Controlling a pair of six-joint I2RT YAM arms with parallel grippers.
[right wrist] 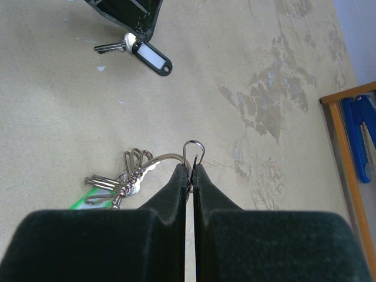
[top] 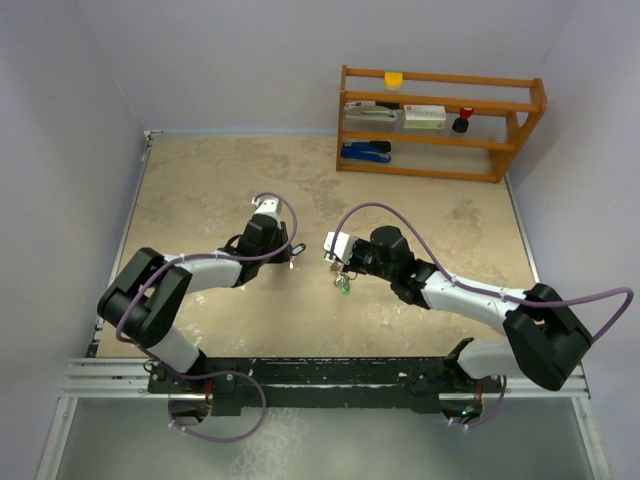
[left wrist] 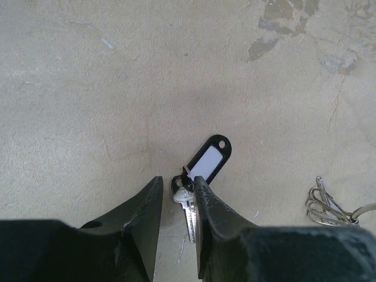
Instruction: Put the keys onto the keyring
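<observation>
In the left wrist view a silver key point(left wrist: 185, 200) with a black tag point(left wrist: 207, 160), which has a white label, lies on the table. Over it my left gripper is part open, and its right finger hides some of the key. I cannot tell how near the fingers are to it in height. The right gripper is shut on a thin bent wire of the metal keyring point(right wrist: 170, 156), whose small loop sticks out past the fingertips. From that wire hangs a tangle of metal rings point(right wrist: 134, 170), beside a green tag point(right wrist: 85, 201).
A wooden rack point(top: 430, 140) stands at the back right, holding a blue stapler point(top: 366, 151) and a white box point(top: 424, 117). Bare table lies behind and left of the arms. Both gripper tips are close together near the table's middle.
</observation>
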